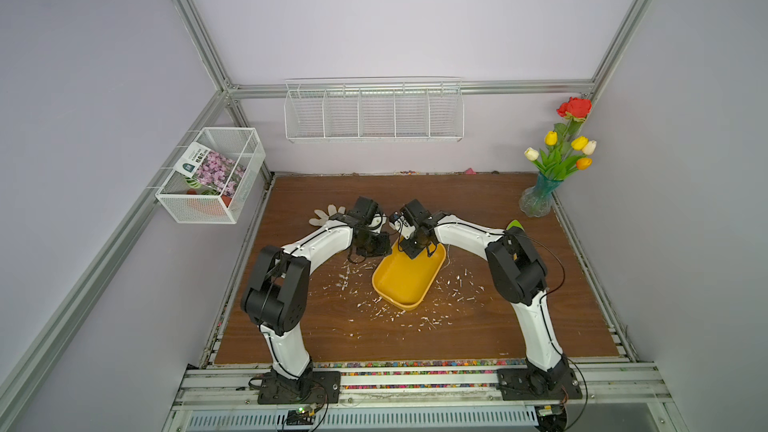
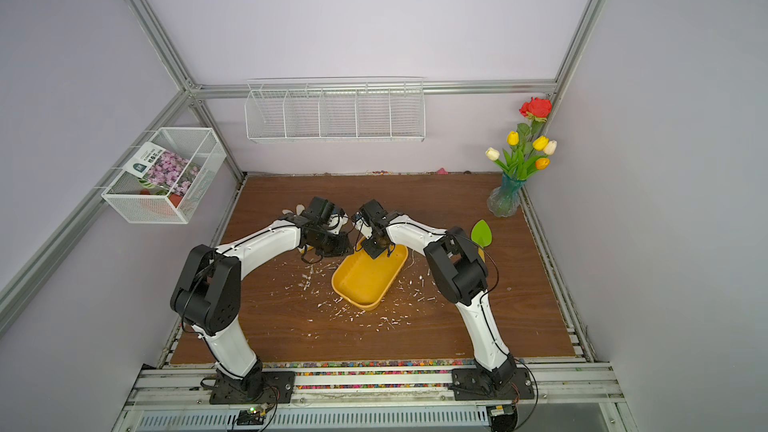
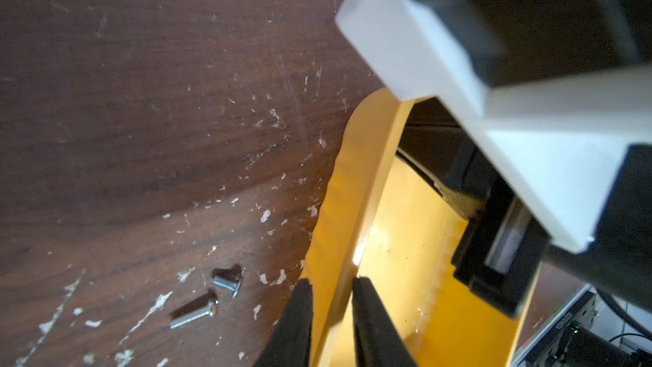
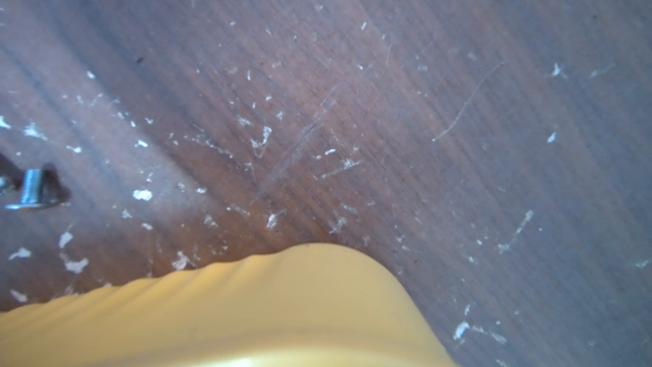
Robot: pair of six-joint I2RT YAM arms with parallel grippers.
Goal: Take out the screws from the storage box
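Note:
The yellow box (image 1: 406,280) stands mid-table; no screw can be made out inside it, since arms cover part of its interior. Two metal screws, one longer (image 3: 193,316) and one shorter (image 3: 227,284), lie on the wood outside the left wall. At that wall, my left gripper has its black fingertips apart, with the rim showing in the gap. My right gripper (image 1: 413,249) hangs over the far end of the box. Its fingertips are hidden, and the right wrist view shows only the box's outer wall (image 4: 271,306), bare wood and the shorter screw (image 4: 32,189).
Both wrists are close together over the far end of the box. A pale glove-like thing (image 1: 328,214) lies behind the left arm. Far right stands a vase of flowers (image 1: 537,196). White flecks litter the tabletop (image 1: 320,336); the front of it is otherwise clear.

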